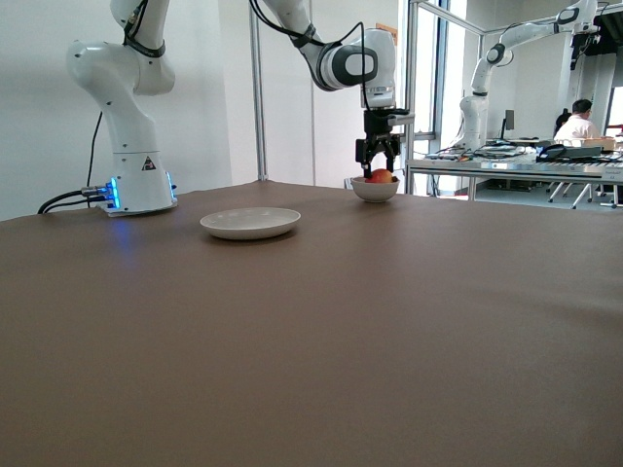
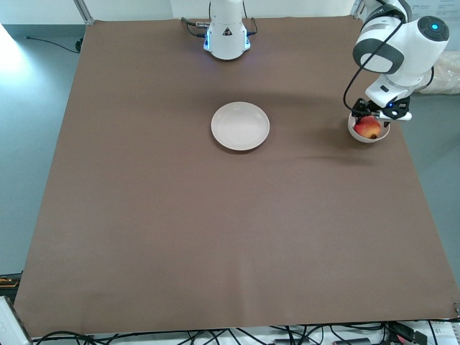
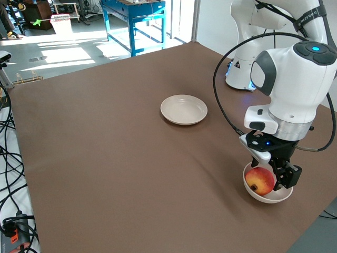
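Note:
A red apple (image 2: 367, 128) sits in a small white bowl (image 2: 374, 139) at the right edge of the table. My black gripper (image 3: 267, 169) is down at the bowl, its fingers around or just beside the apple; in the top view (image 1: 379, 156) it reaches to the bowl's rim. Whether it grips the apple cannot be made out. A white plate (image 2: 240, 126) lies empty left of the bowl, nearer the middle of the table.
The brown tabletop (image 2: 230, 230) is otherwise bare and wide open. My white base (image 2: 226, 36) with cables stands at the far edge. Cables run along the near edge, off the tabletop.

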